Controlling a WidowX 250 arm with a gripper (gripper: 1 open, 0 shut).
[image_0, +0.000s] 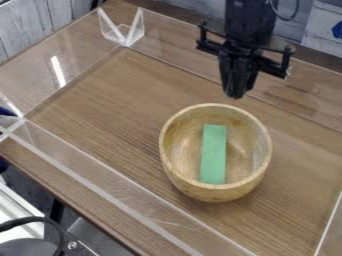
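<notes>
A wooden bowl (243, 155) sits on the tabletop right of centre, with a green rectangular block (214, 152) lying inside it. Behind the bowl, at the upper right, my black gripper (235, 84) hangs above the table, outside the bowl; it looks shut, with nothing seen between its fingers.
A clear plastic V-shaped piece (122, 26) stands at the back left. The wooden table (94, 120) is clear on the left and front right. Black cables (27, 230) lie at the lower-left edge.
</notes>
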